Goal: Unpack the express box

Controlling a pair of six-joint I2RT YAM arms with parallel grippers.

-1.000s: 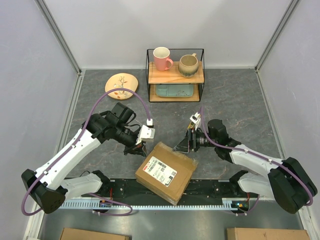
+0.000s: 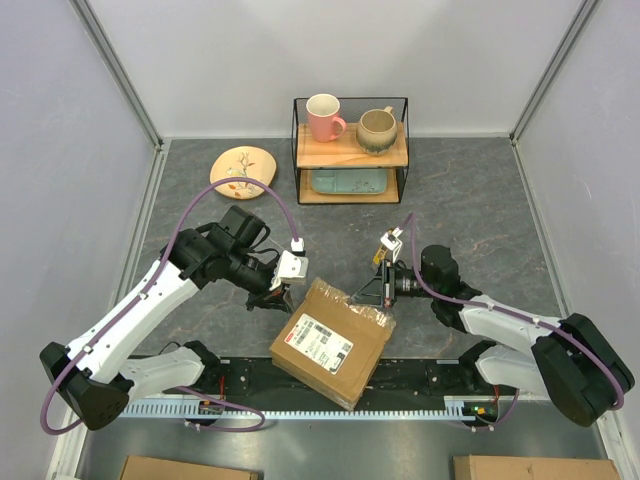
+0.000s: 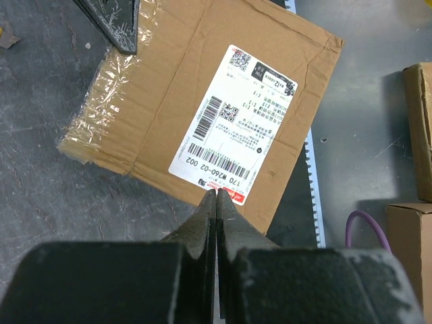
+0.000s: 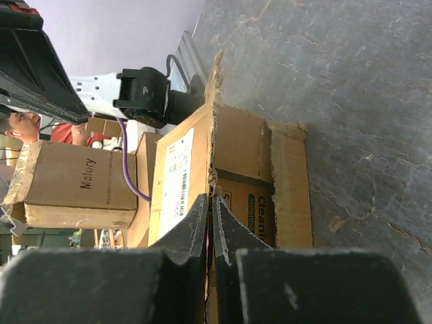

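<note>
The cardboard express box [image 2: 320, 372] with a white label lies tilted at the front edge of the worktop, tape along its upper flap. My left gripper is shut, nothing between its fingers, above the box's left side. My right gripper is at the box's taped flap edge [image 3: 108, 101], its fingertips at the upright edge of the cardboard. Whether they grip it is unclear. In the right wrist view the box's side shows flaps and brown cardboard with printing inside.
A two-tier rack [image 2: 350, 150] with two mugs stands at the back, a plate [image 2: 243, 170] left of it. More cardboard boxes [image 2: 535, 470] are beyond the front edge. The worktop [image 2: 480, 220] is clear at the back right.
My right arm and wrist have shifted slightly to the right at the flap. The box and left arm look unchanged.
</note>
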